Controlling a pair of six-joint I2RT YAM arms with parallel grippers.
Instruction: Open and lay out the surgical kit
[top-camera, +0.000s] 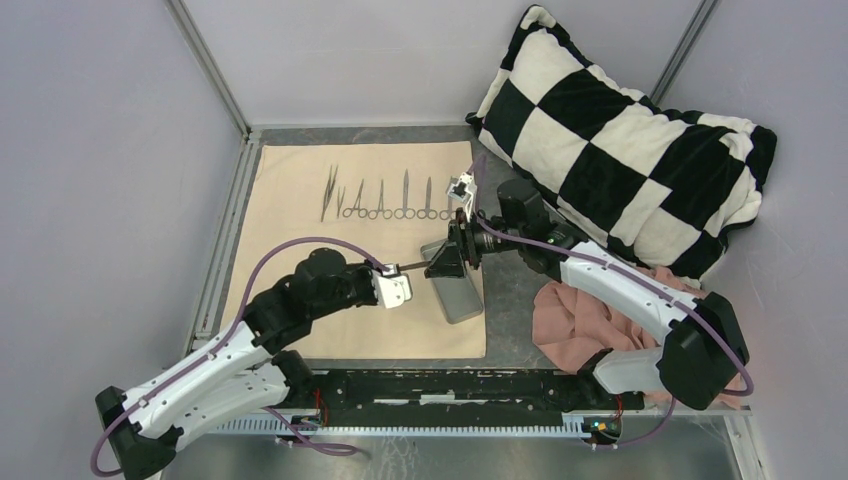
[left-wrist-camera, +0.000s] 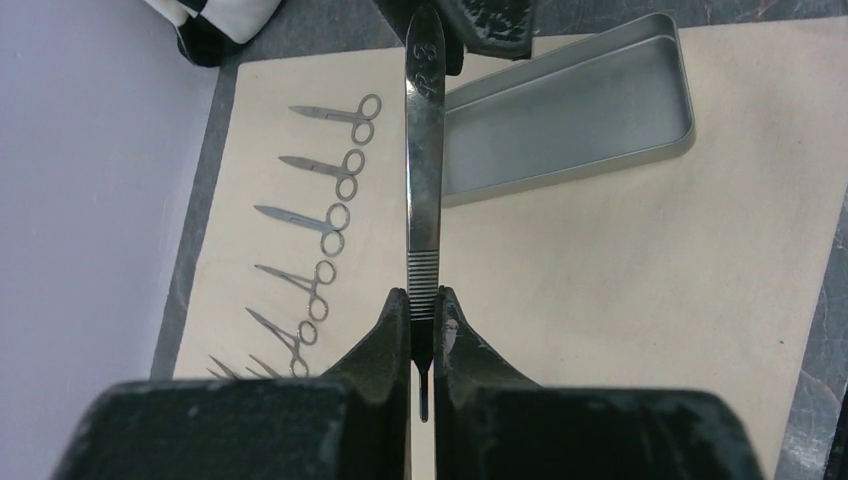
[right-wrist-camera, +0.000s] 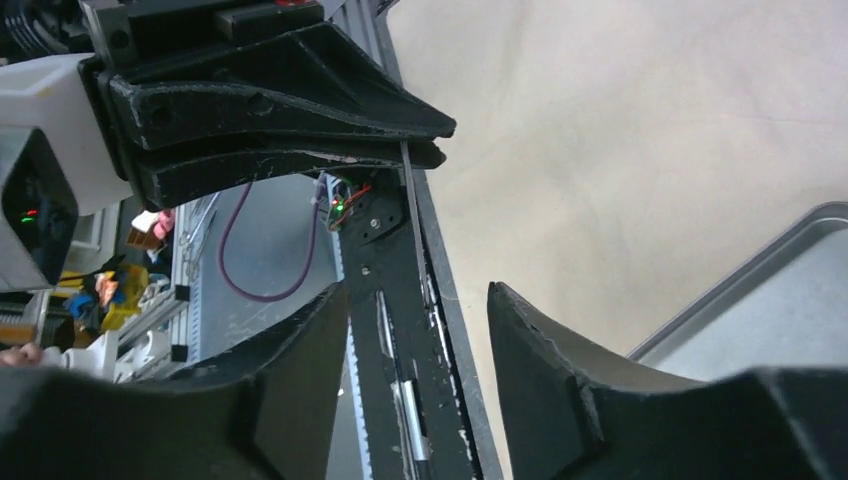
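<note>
A flat metal scalpel handle (left-wrist-camera: 424, 170) with a ribbed grip and a narrow end is clamped in my left gripper, its narrow end poking out below the fingers. In the right wrist view the handle (right-wrist-camera: 414, 215) appears edge-on, running down from the left fingers (right-wrist-camera: 300, 130). My right gripper is open, one finger on each side of the handle's far end. The metal tray (top-camera: 458, 298) rests on the cloth below. Scissors (left-wrist-camera: 333, 228) and clamps (left-wrist-camera: 313, 290) lie in a row.
Beige cloth (top-camera: 300, 250) covers the table, with bare areas in front of the instrument row and around the tray. Tweezers (top-camera: 328, 195) lie at the row's left end. A checkered pillow (top-camera: 610, 140) and pink cloth (top-camera: 560, 320) occupy the right side.
</note>
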